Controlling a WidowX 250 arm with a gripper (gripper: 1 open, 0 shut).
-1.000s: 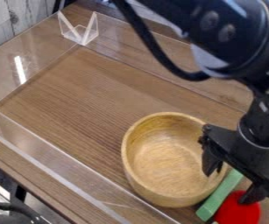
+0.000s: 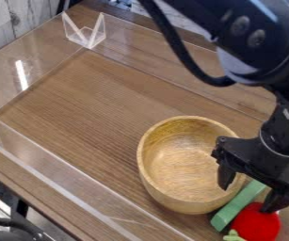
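The black gripper (image 2: 248, 181) hangs at the right, its fingertips over the right rim of a wooden bowl (image 2: 172, 169) and just above a red round object (image 2: 256, 225) at the bottom right corner. A green strip (image 2: 233, 205) lies between bowl and red object, partly hidden by the gripper. Whether anything is between the fingers is hidden.
The table (image 2: 84, 122) is largely clear to the left and behind the bowl. A small clear plastic object (image 2: 84, 28) stands at the back left. The table's edge runs along the lower left.
The bowl has shifted slightly right and up since a second ago. The gripper has moved slightly, staying over the bowl's right side and the red object.
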